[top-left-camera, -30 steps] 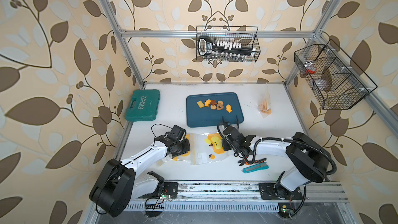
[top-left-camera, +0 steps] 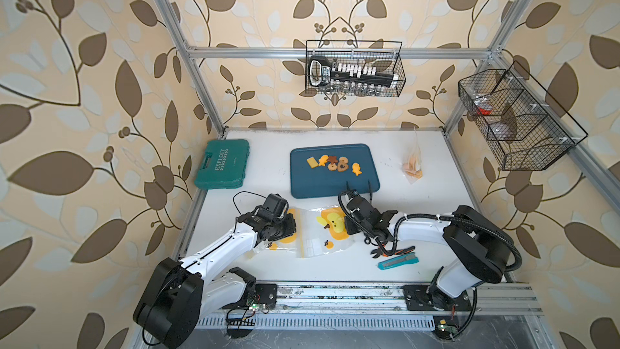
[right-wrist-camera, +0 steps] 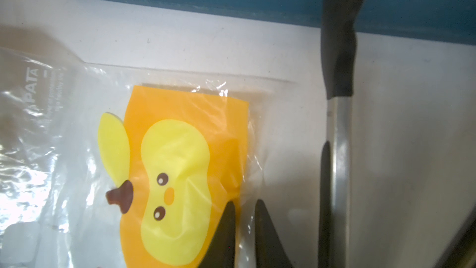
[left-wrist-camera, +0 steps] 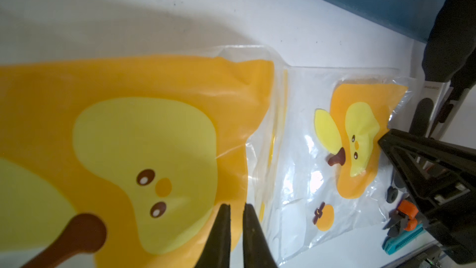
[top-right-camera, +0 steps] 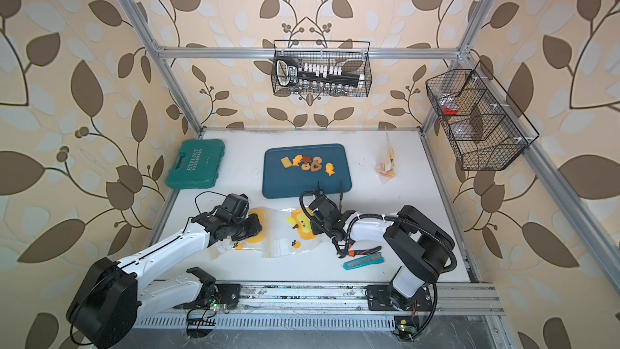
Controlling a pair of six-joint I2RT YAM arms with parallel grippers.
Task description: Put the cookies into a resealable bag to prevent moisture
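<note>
Several cookies point(top-left-camera: 332, 166) lie on the blue tray point(top-left-camera: 316, 185) at the back middle. In front of it, two clear resealable bags with orange and yellow duck prints lie flat, their edges meeting or overlapping: a left bag point(left-wrist-camera: 183, 139) and a right bag point(left-wrist-camera: 297, 168). My left gripper is shut over the left bag near its strip-like right edge; no fold shows between its fingers. At the right edge of the right bag's orange print, my right gripper is shut on the clear film. The arms hide parts of both bags.
Tongs point(right-wrist-camera: 340, 134) lie beside the right gripper, reaching over the tray's edge. A teal cutter point(top-left-camera: 397, 261) lies at front right. A green case point(top-left-camera: 224, 163) sits left; another filled bag point(top-left-camera: 412, 166) stands back right.
The left arm's elbow has shifted slightly left and down, while its gripper stays over almost the same spot. The right bag has shifted very slightly; the right arm looks unmoved.
</note>
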